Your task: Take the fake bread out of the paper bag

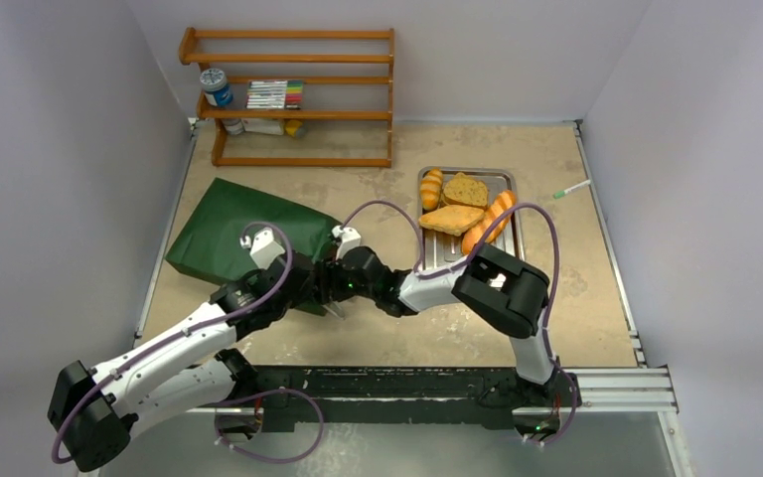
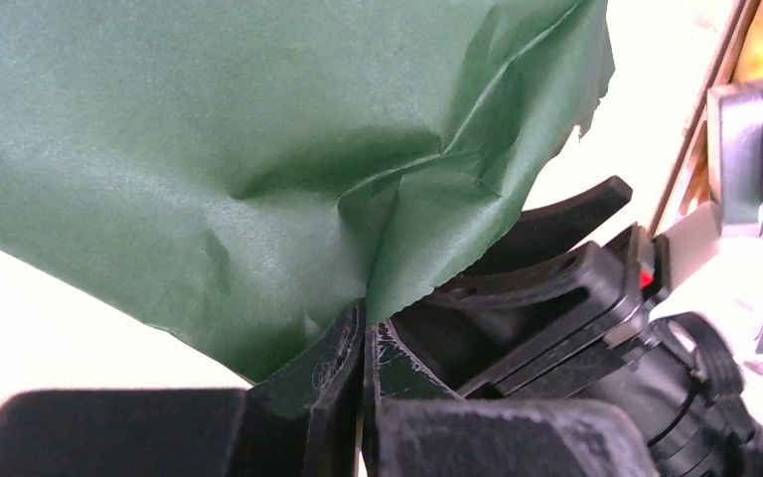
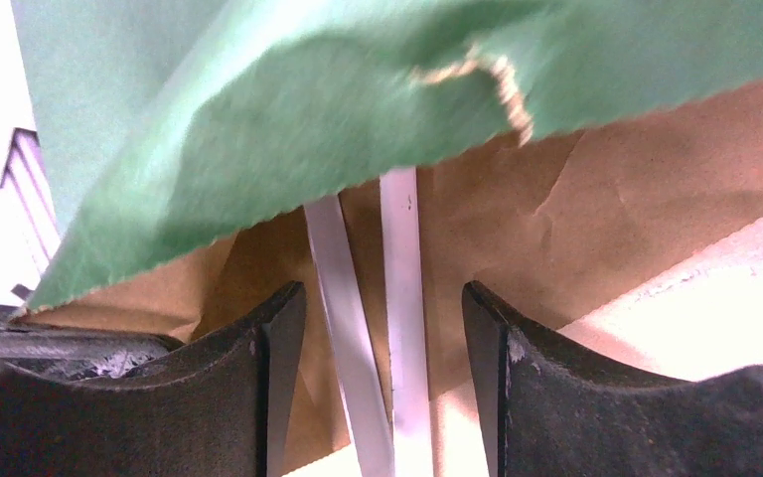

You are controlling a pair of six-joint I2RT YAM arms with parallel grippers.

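Note:
The green paper bag (image 1: pixel 238 214) lies on the left of the table, creased at its right end (image 2: pixel 457 199). My left gripper is shut at the bag's creased edge; how much paper is between its fingers is unclear. My right gripper stands open at the bag's mouth, facing the brown inside (image 3: pixel 606 209) under the green flap (image 3: pixel 358 99). Two pale flat strips (image 3: pixel 405 318) lie between and beyond its fingers. I see no bread inside the bag.
A steel tray (image 1: pixel 510 181) at the right holds several bread pieces (image 1: pixel 449 219). A wooden rack (image 1: pixel 303 162) with jars and pens stands at the back left. A small pen (image 1: pixel 571 189) lies far right; the front right table is clear.

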